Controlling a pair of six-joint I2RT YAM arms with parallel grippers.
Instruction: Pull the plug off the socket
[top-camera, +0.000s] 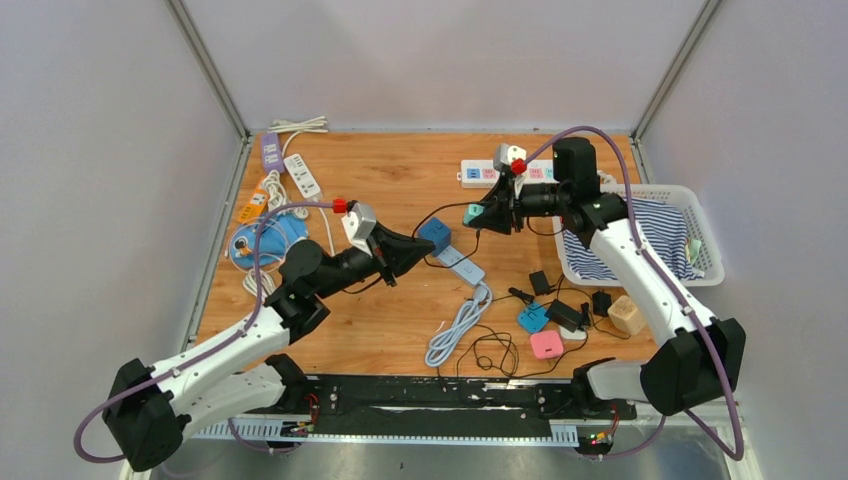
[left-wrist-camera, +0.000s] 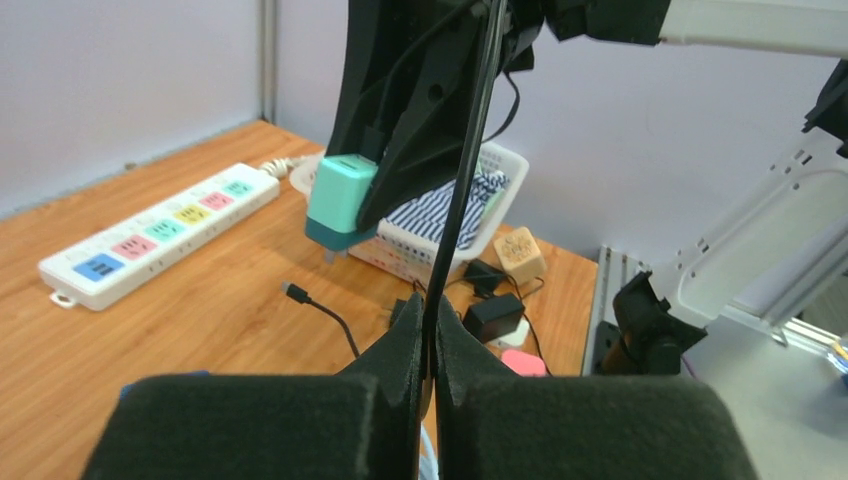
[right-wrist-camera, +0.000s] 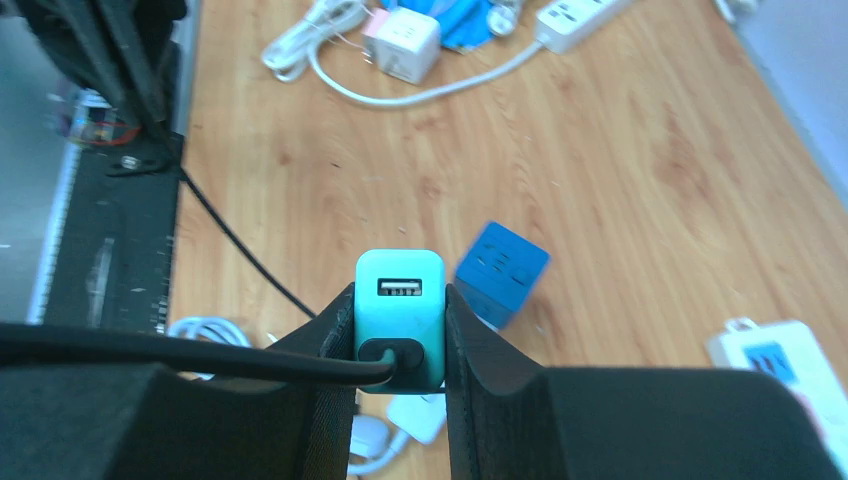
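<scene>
My right gripper is shut on a turquoise plug with a USB port and a black cable, held raised right of the blue cube socket (top-camera: 434, 236) in the top view; the left wrist view shows prongs beneath the plug (left-wrist-camera: 340, 195). The blue cube (right-wrist-camera: 501, 268) sits at the end of a light blue power strip (top-camera: 461, 266) on the table. My left gripper is shut, left of the cube, with the black cable running across or between its fingertips; which, I cannot tell for sure.
A white power strip (left-wrist-camera: 160, 235) lies at the back right, a basket (top-camera: 705, 240) at the right. Adapters and cables (top-camera: 495, 345) cover the front right; more strips and cables (top-camera: 300, 175) lie at the left. The table's middle-back is fairly clear.
</scene>
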